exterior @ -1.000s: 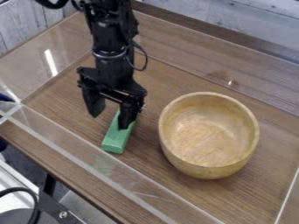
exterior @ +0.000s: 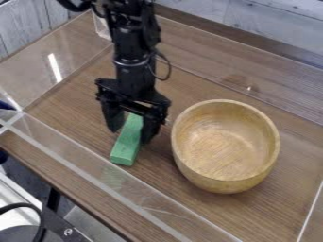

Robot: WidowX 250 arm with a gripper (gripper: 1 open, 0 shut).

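Observation:
My black gripper (exterior: pixel 131 119) is lowered over a green block (exterior: pixel 125 144) on the wooden table, its fingers open around the block's far end. The block lies lengthwise toward the camera, its near part uncovered. To the right of the block, close by, is a round wooden bowl (exterior: pixel 225 142), empty.
The wooden table (exterior: pixel 252 61) is clear behind the bowl and at the right. A clear strip runs along the lower left edge, with dark cables at the bottom left corner.
The arm has shifted slightly, its fingers now closer around the far end of the green block. The block and bowl appear unmoved.

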